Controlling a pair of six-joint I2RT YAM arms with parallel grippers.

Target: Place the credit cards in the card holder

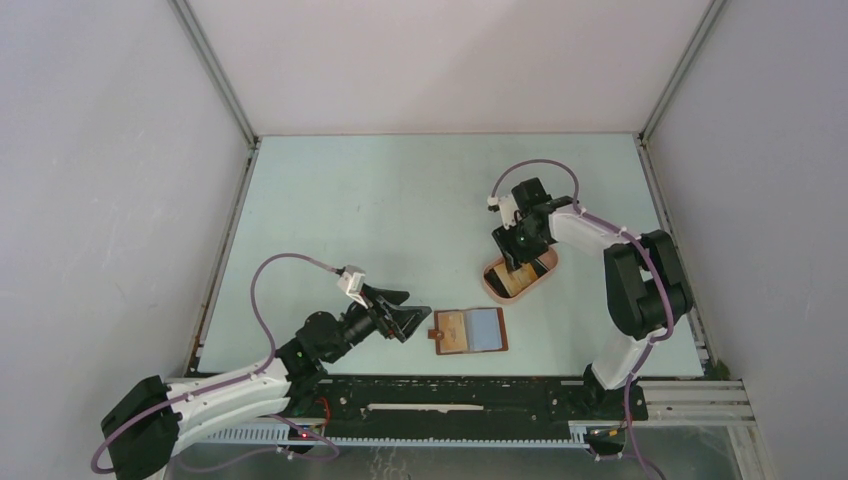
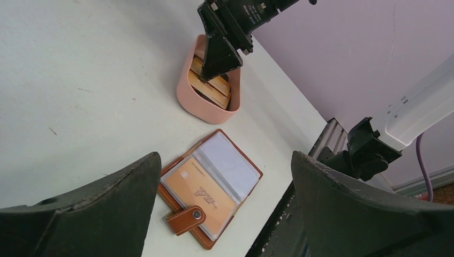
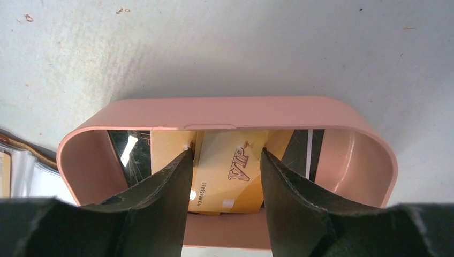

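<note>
Several gold and black cards stand in a pink box [image 3: 257, 113]; a gold VIP card [image 3: 227, 171] is foremost in the right wrist view. On either side of that card are the fingers of my right gripper, parted, with no clear grip showing. The card holder [image 1: 469, 331] lies spread on the table, brown-edged with clear pockets. Its left pocket has a gold card [image 2: 199, 197] in it, while the other pocket looks pale and empty. My left gripper [image 1: 418, 309] stands open beside the holder's left edge, holding nothing.
A brown snap strap [image 2: 186, 220] sticks out from the holder's left side. The pink box stands just behind and right of the holder. Bare white table [image 1: 370, 200] spreads over the left and back.
</note>
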